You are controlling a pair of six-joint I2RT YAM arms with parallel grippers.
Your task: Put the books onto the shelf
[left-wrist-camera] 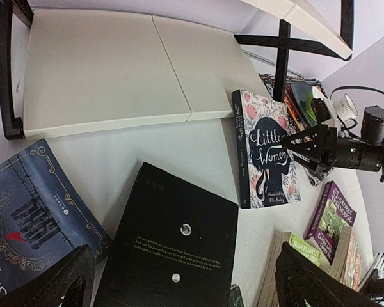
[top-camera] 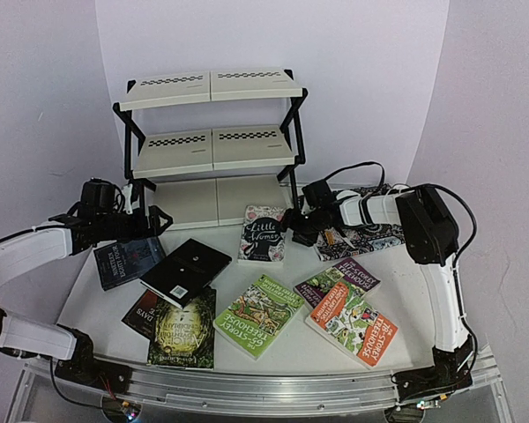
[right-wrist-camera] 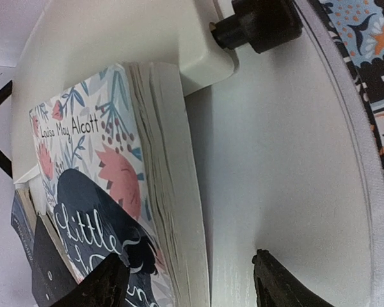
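Note:
The Little Women book [top-camera: 263, 233] lies at the front edge of the bottom shelf [top-camera: 185, 203]. My right gripper is over its right edge, fingers apart astride the thick page block, one above the cover and one over the white surface; I cannot tell whether it touches. My left gripper stands open, empty, above a black book [left-wrist-camera: 169, 249] and a navy book [left-wrist-camera: 38, 217] at the left.
Green [top-camera: 257, 313], orange [top-camera: 351, 322] and purple [top-camera: 344, 278] Treehouse books lie in front, dark books [top-camera: 181, 330] front left. Patterned items [top-camera: 370, 238] lie behind the right arm. Two upper shelves [top-camera: 212, 88] are empty.

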